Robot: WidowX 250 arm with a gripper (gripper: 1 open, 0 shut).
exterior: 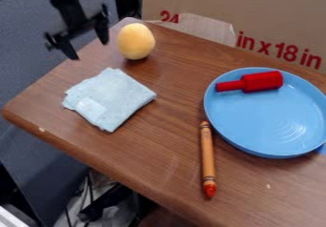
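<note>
At the upper left, my black gripper (76, 34) hangs near the table's left edge, left of a yellow egg-shaped object (136, 41); its fingers are dark and blurred, so their opening is unclear. A folded pale blue cloth (110, 99) lies on the wooden table (152, 164). An orange crayon (208, 159) lies left of a blue plate (265, 126), which holds a red cylindrical object with a handle (260, 81).
A cardboard box (242, 16) stands along the back of the table. The middle of the table between cloth and plate is clear. Beyond the left edge is a grey floor area.
</note>
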